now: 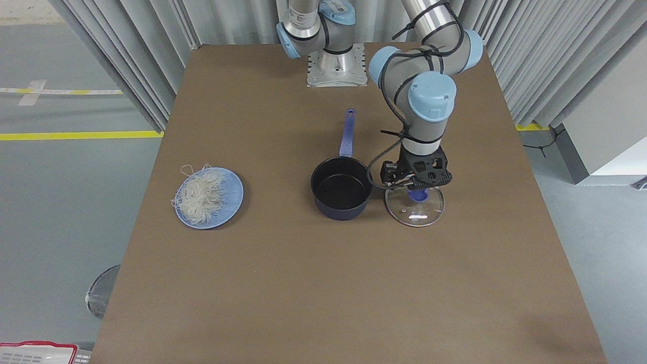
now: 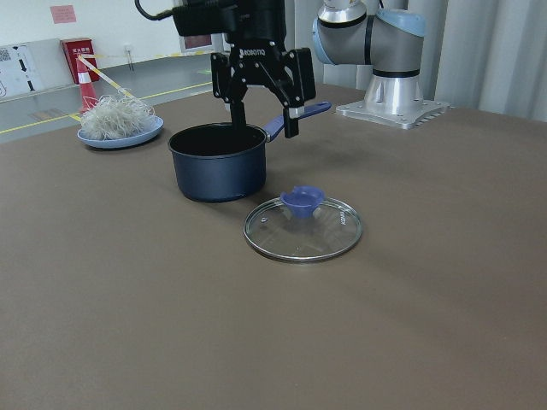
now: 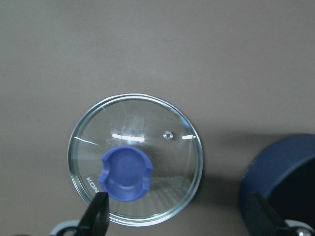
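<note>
A glass lid [image 2: 302, 239] with a blue knob [image 3: 125, 173] lies flat on the table, beside a dark blue pot [image 2: 218, 175] with a long blue handle [image 1: 347, 132]. My gripper [image 2: 263, 117] is open with nothing between its fingers. It hangs above and between the pot and the lid, partly over the pot's rim in the left view. In the wrist view the lid is centre-left, and the pot is cut off at the right edge.
A light blue plate [image 1: 231, 200] of white noodles [image 1: 200, 194] sits to the left of the pot. My arm's base [image 1: 336, 76] stands at the back of the table [image 1: 345, 285]. The front of the table is clear.
</note>
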